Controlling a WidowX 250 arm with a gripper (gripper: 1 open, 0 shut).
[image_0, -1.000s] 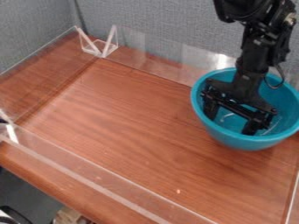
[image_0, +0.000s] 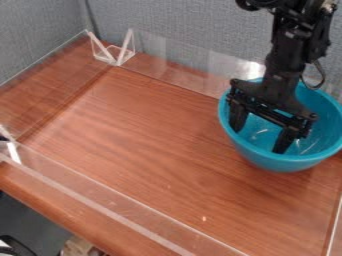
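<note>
My black gripper (image_0: 267, 125) reaches down from the top right into a large turquoise bowl (image_0: 267, 160), which sits at the right side of the wooden table. Its two fingers are spread apart, low inside the bowl. The arm hides much of the bowl's inside, and whether anything lies between the fingertips is hard to see.
The wooden table (image_0: 134, 140) is clear in the middle and left. Clear plastic edging runs along its back and front. A clear plastic bracket (image_0: 112, 50) stands at the back left, in front of grey padded walls.
My arm and gripper have risen slightly out of the bowl's depth over the last second. The bowl looks unmoved.
</note>
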